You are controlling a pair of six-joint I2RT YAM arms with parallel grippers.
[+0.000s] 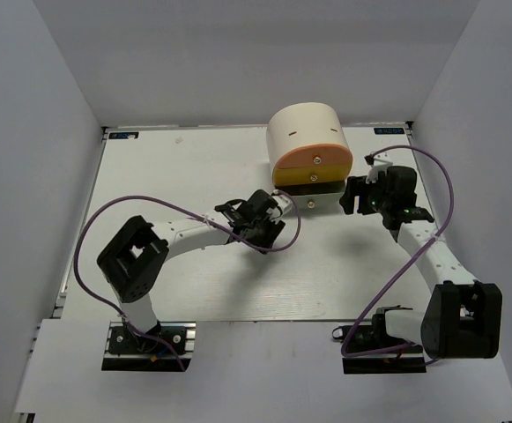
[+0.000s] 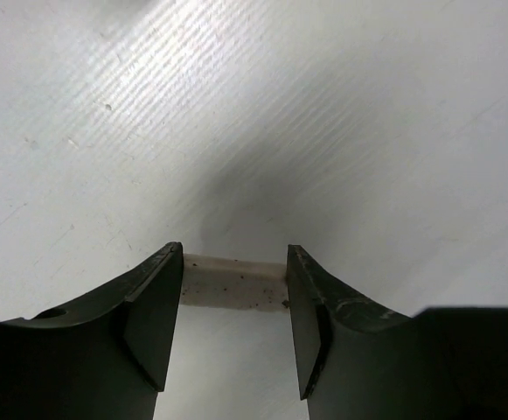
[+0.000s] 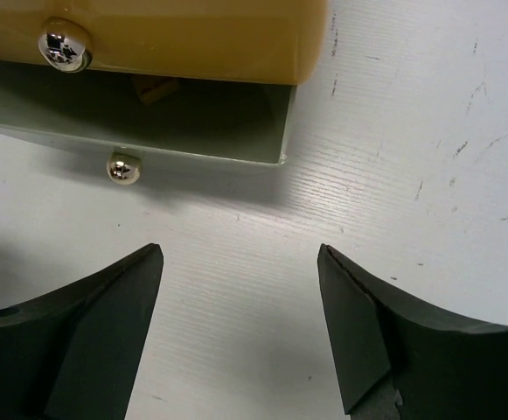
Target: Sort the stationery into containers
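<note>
A rounded cabinet [image 1: 304, 132] with orange and yellow drawers stands at the back; its lowest, grey drawer [image 3: 201, 149] is pulled out, a small brownish piece [image 3: 153, 86] inside. My left gripper is shut on a pale eraser-like block [image 2: 234, 282] with dark specks, over bare table in front of the cabinet, to its left. My right gripper stands open at the cabinet's right front, facing the drawer, nothing between its fingers.
The white table [image 1: 159, 159] is bare at left and front apart from the arms. Walls close in at the back and sides. Purple cables arch over both arms.
</note>
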